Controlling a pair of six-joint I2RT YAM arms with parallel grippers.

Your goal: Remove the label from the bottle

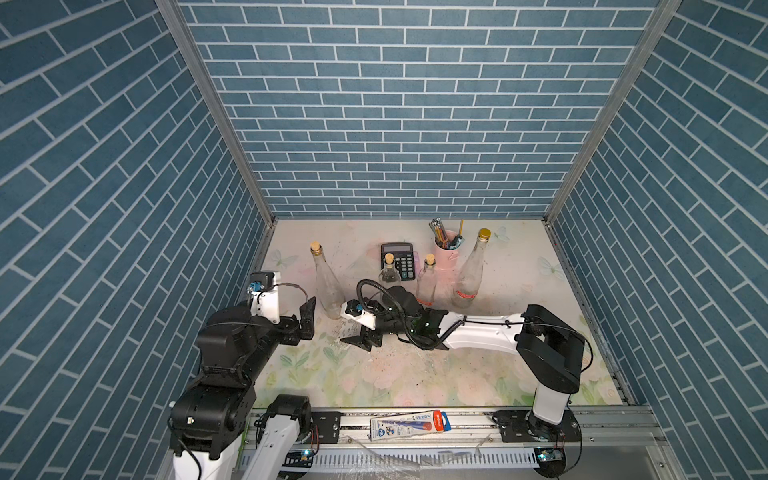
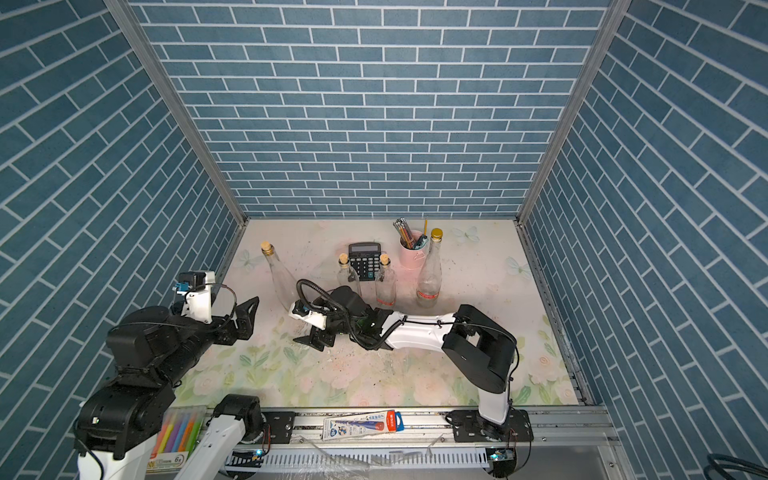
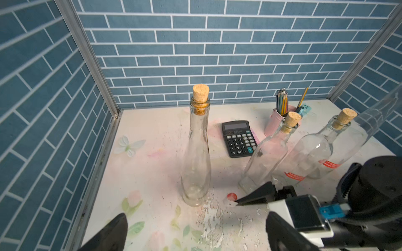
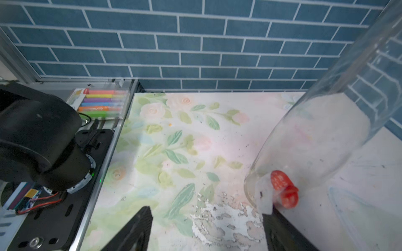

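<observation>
A clear, corked glass bottle (image 3: 195, 167) stands upright at the left of the table. Low on its side in the right wrist view is a red-and-white label (image 4: 284, 188), looking crumpled, right by the tip of one finger (image 4: 278, 230) of my right gripper. Whether the label clings to that finger or to the glass I cannot tell. A red spot also shows by that fingertip in the left wrist view. The right fingers are apart, with nothing seen between them. My left gripper (image 1: 306, 318) is open, in front of the bottle and to its left.
More bottles, including a gold-capped one (image 1: 472, 276), stand on the right, some with red-and-white labels. Behind are a calculator (image 3: 239, 138) and a pink pen cup (image 1: 446, 256). A toothbrush pack (image 1: 408, 425) lies on the front rail. The front table area is clear.
</observation>
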